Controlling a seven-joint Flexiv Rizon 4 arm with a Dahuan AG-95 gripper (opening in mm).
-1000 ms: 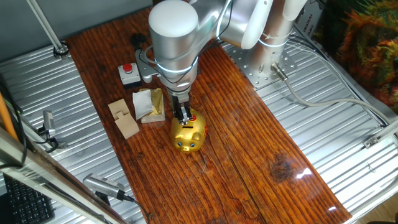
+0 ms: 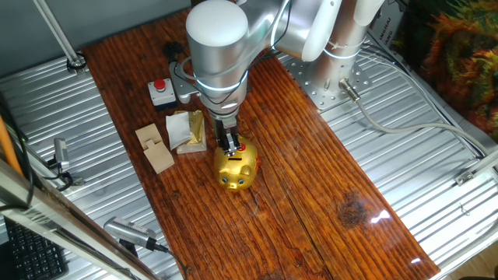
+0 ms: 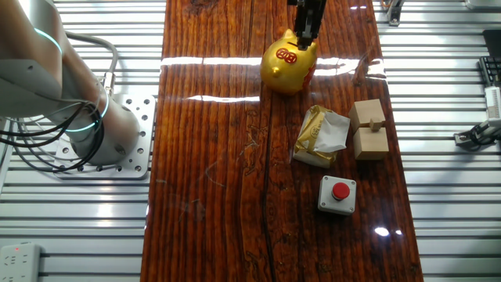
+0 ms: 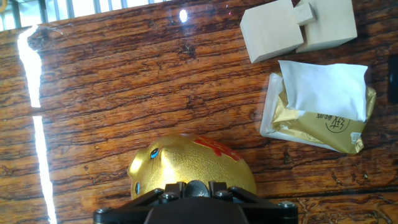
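Observation:
A golden piggy bank with blue eyes and red markings stands on the wooden table, a dark slot in its back. Over its back, close to the slot, my gripper points down. Between the fingertips in the wrist view shows the rounded top of a grey metal disc, apparently a coin, with the fingers shut on it. The fingers hide its lower part and the slot there. From the opposite side, the piggy bank sits under the gripper; whether the disc touches the bank I cannot tell.
Beside the bank lie a gold packet with white paper and pale wooden blocks. A grey box with a red button stands farther back. The table's right and front areas are clear.

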